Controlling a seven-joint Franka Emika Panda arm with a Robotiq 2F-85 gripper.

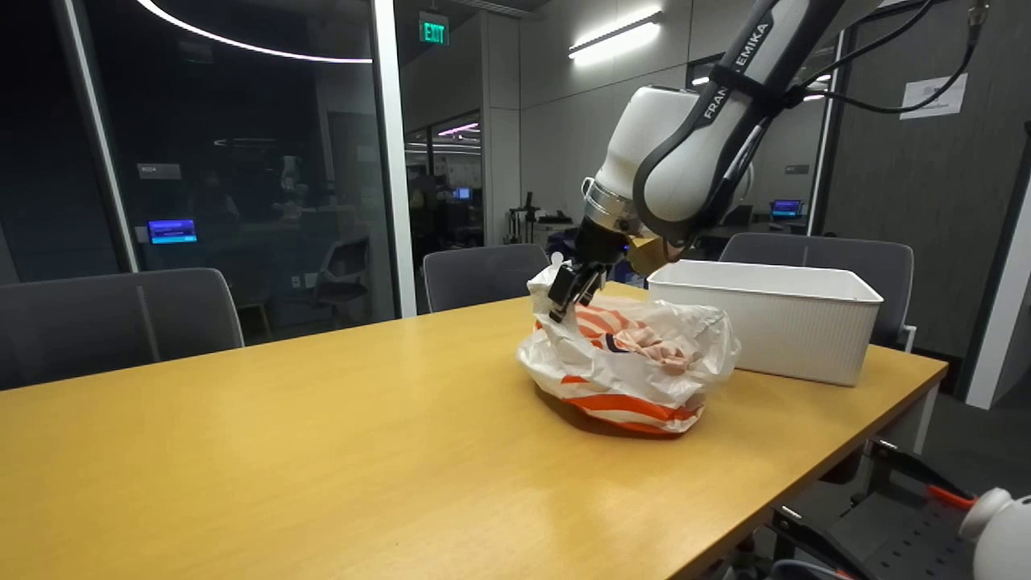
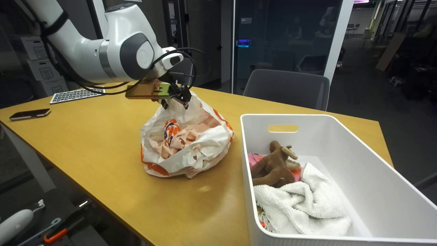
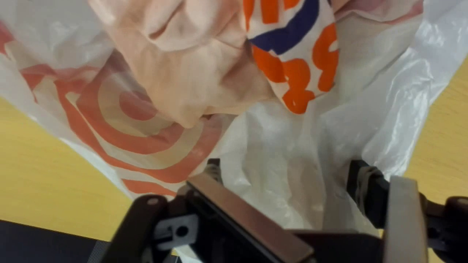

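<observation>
A white plastic bag with orange stripes [image 1: 633, 404] sits on the table, its mouth upward. Crumpled pale pink cloth [image 2: 188, 136] with an orange and blue print lies inside it. At the bag's raised rim, on the side away from the bin in exterior view 2, is my gripper [image 2: 176, 106], pointing down. Seen from the wrist, the gripper has its fingers apart, with white bag plastic [image 3: 280, 188] spanning the gap between them. The plastic does not look pinched. Whether either finger touches it is hard to tell.
Beside the bag stands a white bin [image 2: 352, 151] holding a brown plush toy [image 2: 275, 166] and a white towel [image 2: 305, 201]. A keyboard [image 2: 77, 95] and a phone [image 2: 30, 114] lie farther along the table. In exterior view 1 the table's left half [image 1: 290, 454] is clear.
</observation>
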